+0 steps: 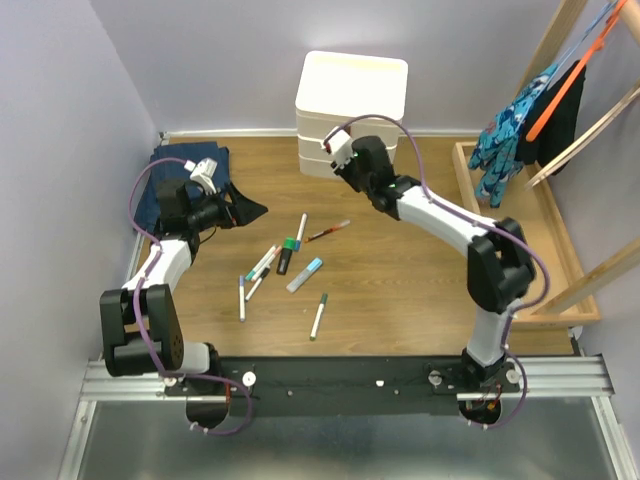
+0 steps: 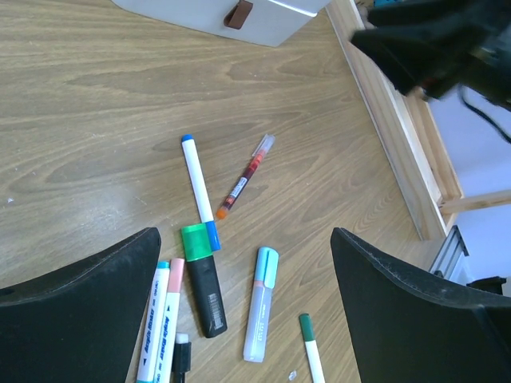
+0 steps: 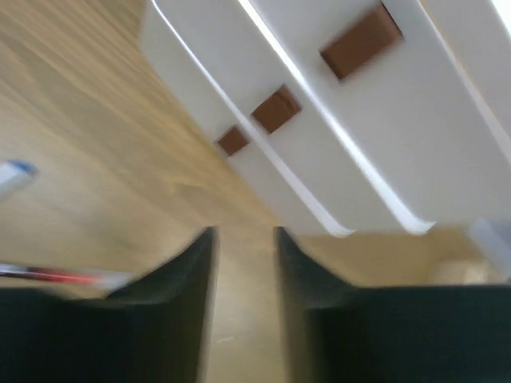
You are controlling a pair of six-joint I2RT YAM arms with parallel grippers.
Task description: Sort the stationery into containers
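Note:
Loose pens and markers lie mid-table: a blue-capped white marker (image 2: 196,177), a red-orange pen (image 2: 246,175), a green-topped dark marker (image 2: 205,287), a light-blue highlighter (image 2: 259,307), a green-capped marker (image 1: 319,316) and several others. The stacked white drawer boxes (image 1: 350,85) stand at the back, brown pulls on their fronts. My left gripper (image 1: 246,208) is open above the table, left of the pens, nothing between its fingers. My right gripper (image 1: 352,176) hangs before the boxes; its fingers are blurred in the right wrist view, with a gap and nothing visible between.
A dark blue folded cloth (image 1: 160,185) lies at the back left. A wooden tray (image 1: 547,300) with a frame and hanging clothes (image 1: 500,145) fills the right side. The table between pens and tray is clear.

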